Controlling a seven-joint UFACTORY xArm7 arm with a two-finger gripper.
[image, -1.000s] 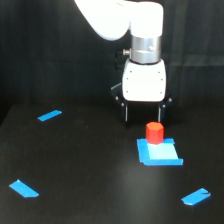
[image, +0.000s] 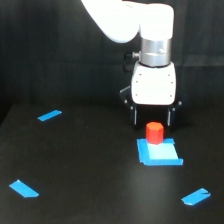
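A small red block (image: 154, 132) stands upright at the back edge of a white square (image: 165, 151) bordered with blue tape (image: 143, 154). Just above and behind the block in the camera view is my gripper (image: 152, 117), pointing down. Its dark fingers are spread wide, one to each side of the block's line, and nothing is clasped between them. Against the black background the fingertips are hard to make out, so how far they stand from the block cannot be judged.
Strips of blue tape lie on the black table at the back left (image: 50, 115), the front left (image: 23, 188) and the front right (image: 196, 197). The rest of the tabletop is bare.
The gripper has shifted a little to the right and slightly lower in the view, lining up more closely with the red block. The block has stayed in place.
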